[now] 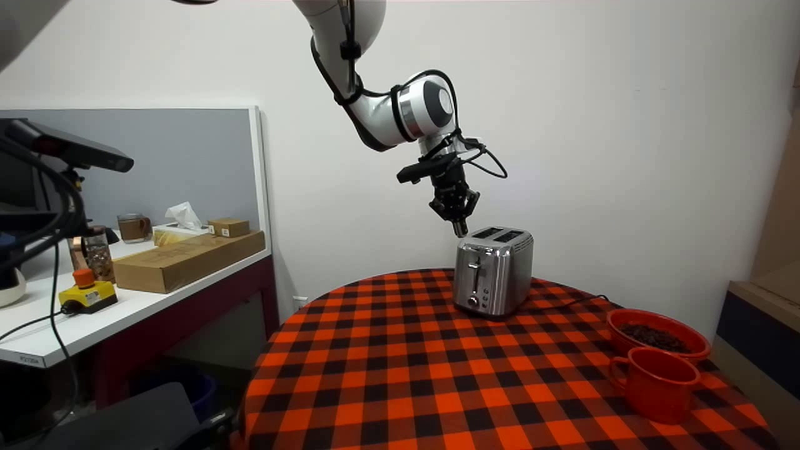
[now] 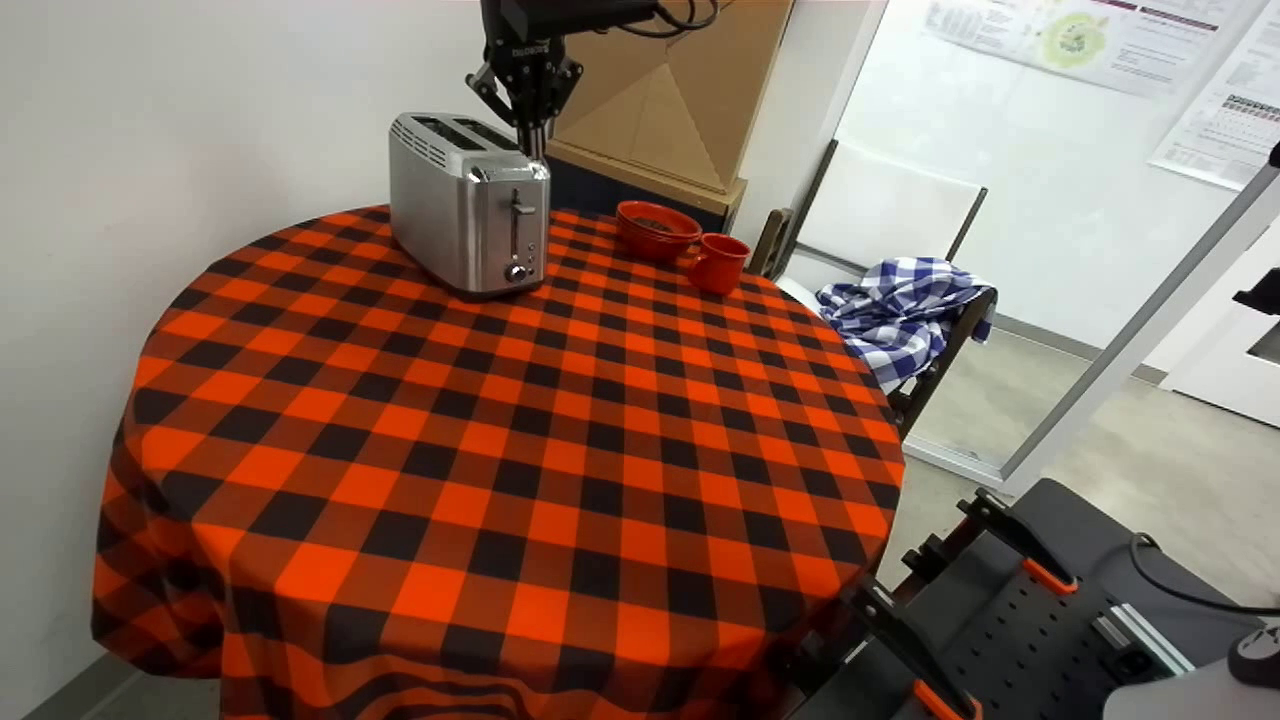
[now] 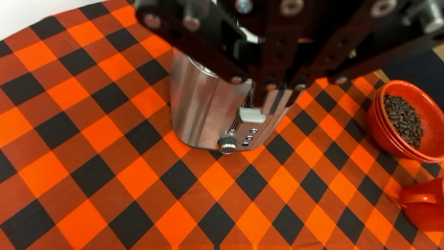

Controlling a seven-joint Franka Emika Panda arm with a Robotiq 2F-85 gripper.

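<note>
A silver two-slot toaster [image 1: 507, 277] stands upright on the table, its front with lever [image 1: 474, 274] and dial showing. The gripper [image 1: 459, 229] points down at the top front edge of the toaster, its fingers together and nothing seen between them. From the other side, the gripper [image 2: 533, 142] overlaps the toaster's upper front corner, above the lever [image 2: 522, 206]; whether they touch, I cannot tell. In the wrist view the grey lever handle [image 3: 250, 115] sits high in its slot, just beyond the dark fingers, which hide part of the toaster [image 3: 195, 108].
A red bowl [image 1: 626, 334] of dark pellets and a red mug [image 1: 660, 386] stand at the table's right side. The toaster's cord [image 1: 574, 301] runs behind it. Checked tablecloth [image 2: 504, 480] lies bare in front. A white wall rises close behind.
</note>
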